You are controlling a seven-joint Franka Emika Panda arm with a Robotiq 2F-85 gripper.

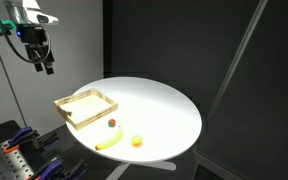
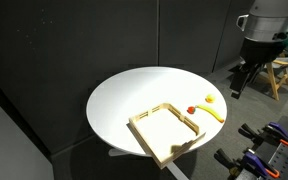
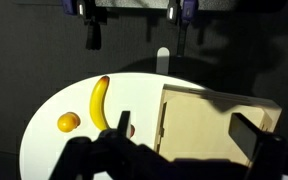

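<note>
High above the floor at the left of exterior view 1, my gripper hangs away from the table. In the wrist view its two dark fingers stand wide apart, the gripper open with nothing held. On the white oval table lie a yellow banana, an orange round fruit and a small red round item. A shallow wooden tray sits beside them at the table's near edge. The red item is partly covered by a finger in the wrist view.
Most of the tabletop beyond the tray and fruit is clear. A wooden stool stands behind the arm in exterior view 2. Dark floor surrounds the table.
</note>
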